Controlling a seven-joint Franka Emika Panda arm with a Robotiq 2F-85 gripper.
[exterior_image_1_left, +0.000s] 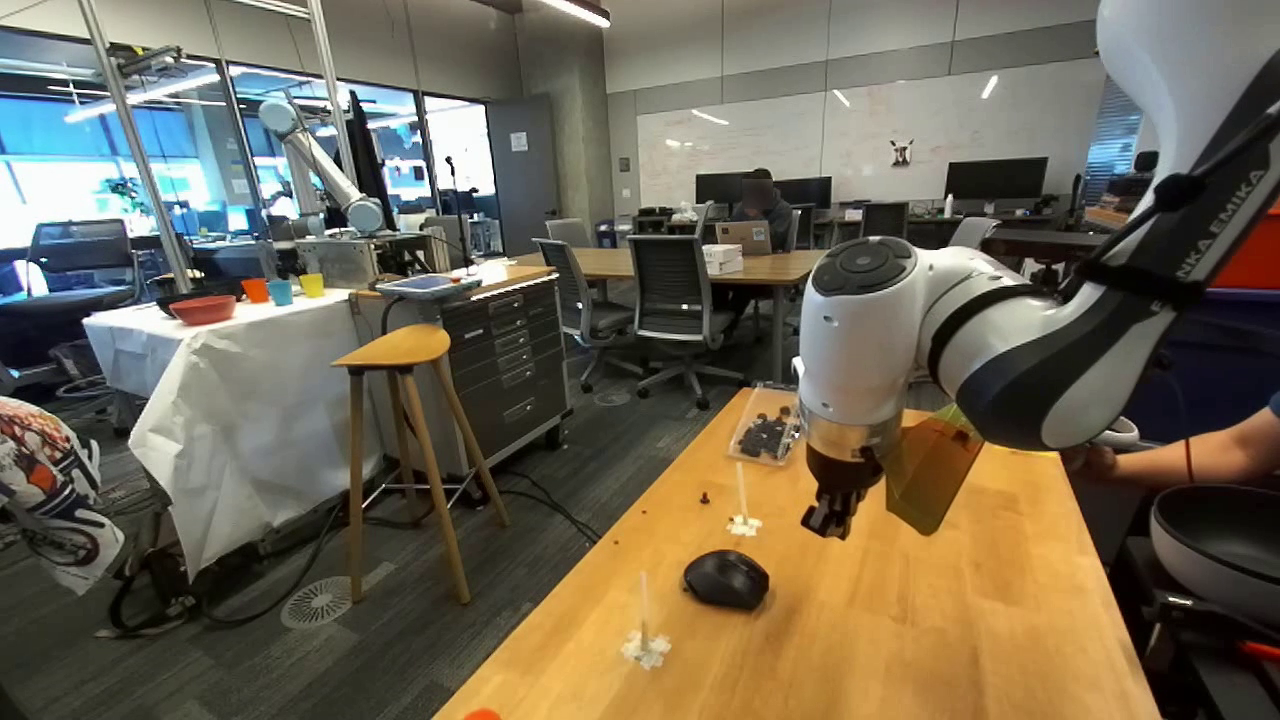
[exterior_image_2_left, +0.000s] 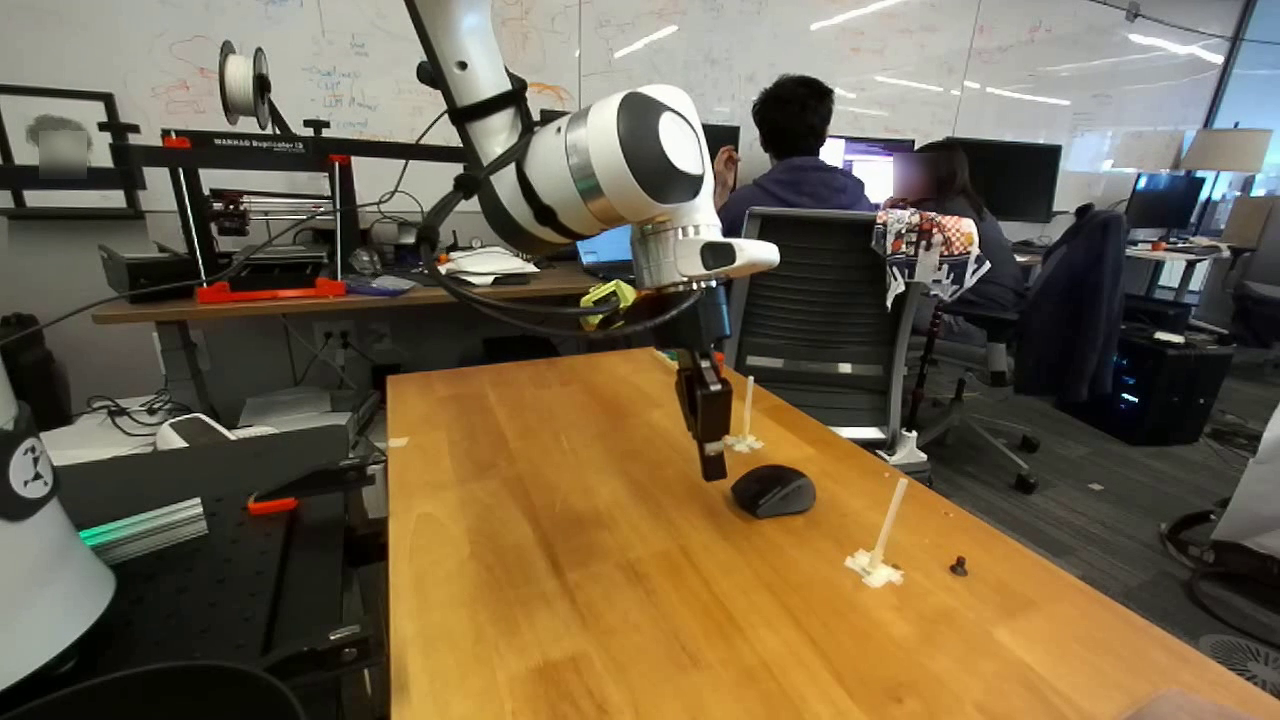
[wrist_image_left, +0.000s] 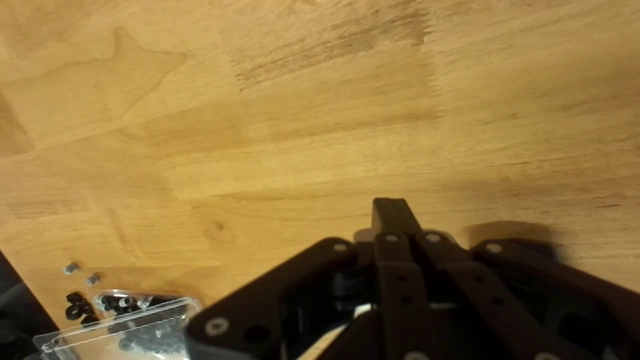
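Observation:
A black computer mouse (exterior_image_1_left: 727, 580) lies on the wooden table between two thin white upright sticks. In exterior view 2 the mouse (exterior_image_2_left: 774, 491) sits to the right of my gripper (exterior_image_2_left: 713, 463) and a little lower in the picture. The gripper hangs above the tabletop, pointing down, apart from the mouse. My gripper is shut in the wrist view, its fingertips together with nothing showing between them; bare wood lies ahead of them. Whether the dark patch beside the fingers there is the mouse or a shadow, I cannot tell.
The white sticks (exterior_image_1_left: 644, 608) (exterior_image_1_left: 741, 492) stand on taped bases near the table's edge. A clear plastic box (exterior_image_1_left: 765, 430) of small black parts lies at the far end, with loose pieces beside it. Much of the table (exterior_image_2_left: 516, 540) is bare. A person's arm (exterior_image_1_left: 1206, 442) is at the right.

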